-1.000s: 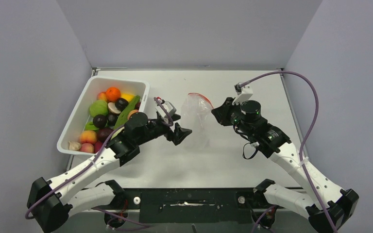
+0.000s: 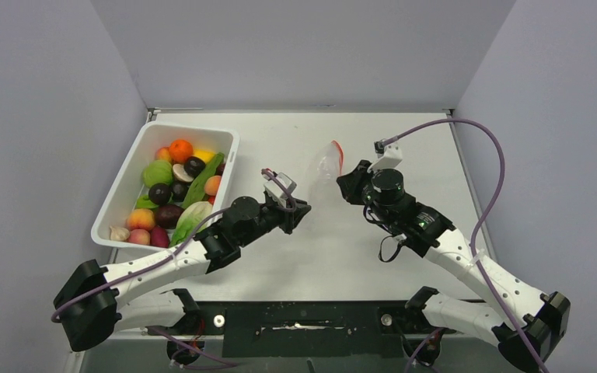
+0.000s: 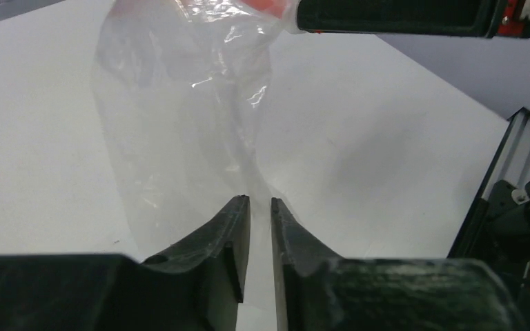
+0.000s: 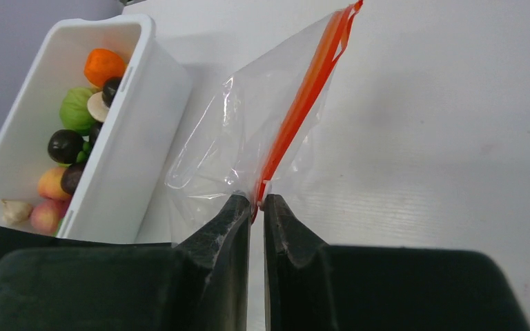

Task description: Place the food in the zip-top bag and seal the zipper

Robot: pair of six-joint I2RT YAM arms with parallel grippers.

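A clear zip top bag (image 4: pixel 231 148) with a red-orange zipper strip (image 4: pixel 302 103) stands above the table, pinched at the near end of its strip by my right gripper. Seen from above, the bag (image 2: pixel 324 167) hangs between both arms. My left gripper has its fingertips a narrow gap apart, close to the bag's lower side edge. Part of the clear film shows behind and between those fingers; contact cannot be told. Inside the bag no food is visible. Fruit and vegetables such as an orange (image 2: pixel 180 150) lie in the white bin (image 2: pixel 231 167).
The white bin stands at the left of the table (image 2: pixel 280 276), near the left arm. Grey walls enclose the back and both sides. Bare table lies in front of the bag and along the right.
The left gripper's fingers were wide apart and have come close together, the gripper having moved slightly right. The bag has turned, its zipper strip now pointing more toward the back.
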